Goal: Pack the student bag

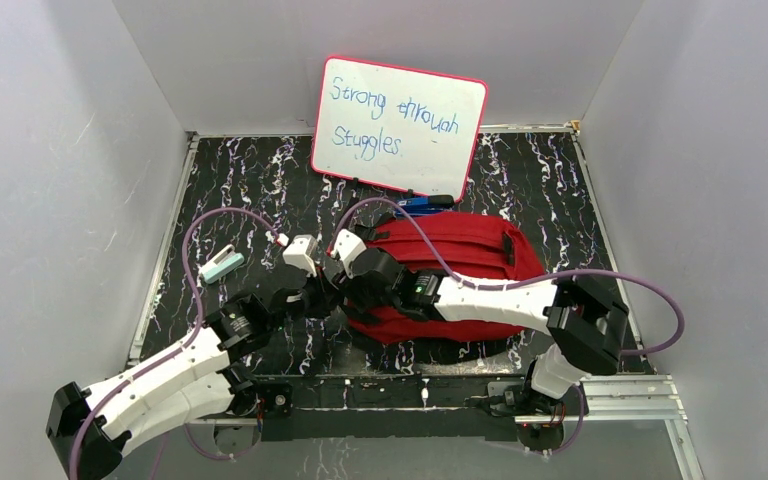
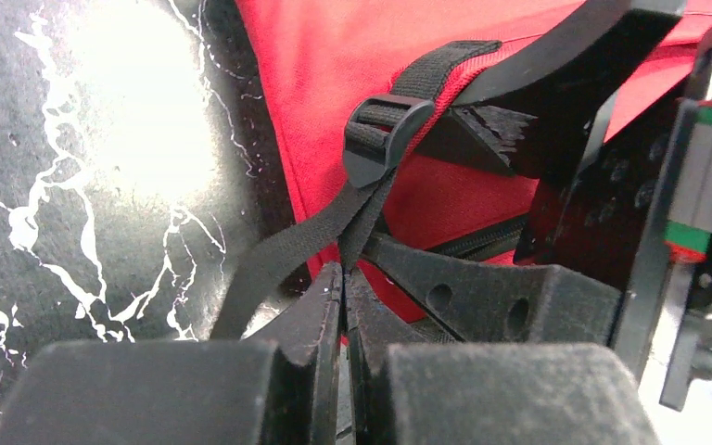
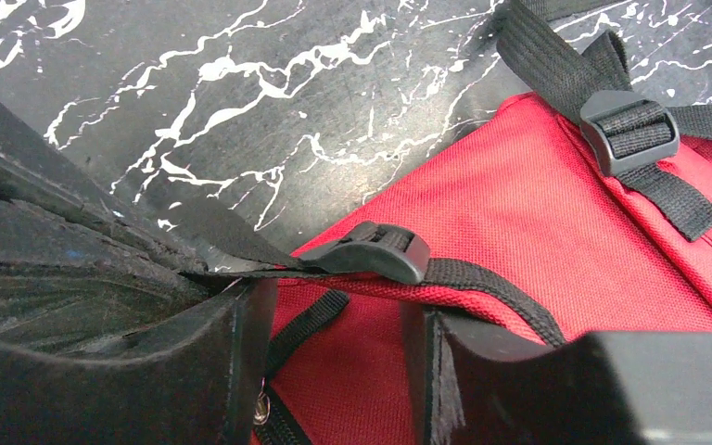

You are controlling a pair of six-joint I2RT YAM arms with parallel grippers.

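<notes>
The red bag (image 1: 460, 245) lies on the dark marbled table under my right arm. A black strap (image 2: 357, 218) runs from a black buckle (image 2: 385, 139) on the bag's edge to my left gripper, which is shut on it. The strap is pulled taut between buckle and left fingertips, as the right wrist view also shows. Part open, my right gripper stands just over the bag, its fingers (image 3: 241, 343) on either side of the strap and buckle without closing on them. In the top view both grippers nearly meet at the bag's left end.
A second strap with a buckle (image 3: 629, 134) lies loose at the bag's corner. Behind the bag are a blue object (image 1: 425, 205) and a leaning whiteboard (image 1: 400, 125). A teal stapler (image 1: 222, 263) lies left on otherwise clear table.
</notes>
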